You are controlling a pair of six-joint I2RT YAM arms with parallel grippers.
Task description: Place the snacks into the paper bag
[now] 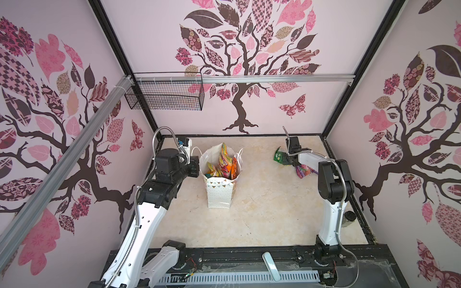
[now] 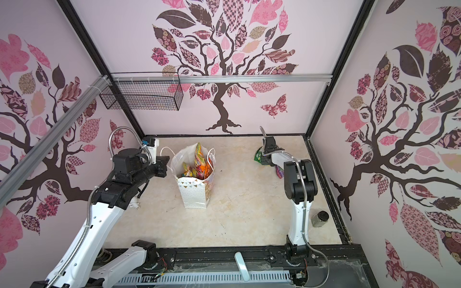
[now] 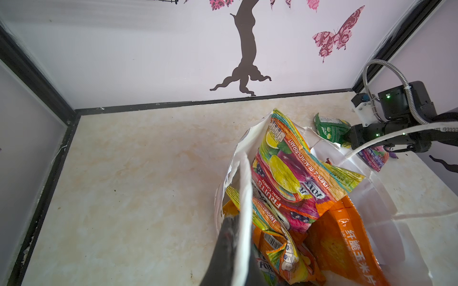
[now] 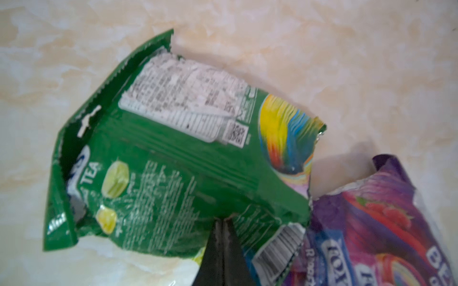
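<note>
The white paper bag stands left of centre, holding several snack packs, yellow and orange. My left gripper is shut at the bag's left rim; in the left wrist view a white handle crosses in front of its fingers. On the right of the table lie a green snack pack and a purple one, partly overlapping. My right gripper is shut over the lower part of the green pack, with no snack visibly held between its fingers.
A dark-lidded jar stands at the front right. The table is clear between the bag and loose packs. A wire basket hangs on the rail at the back left.
</note>
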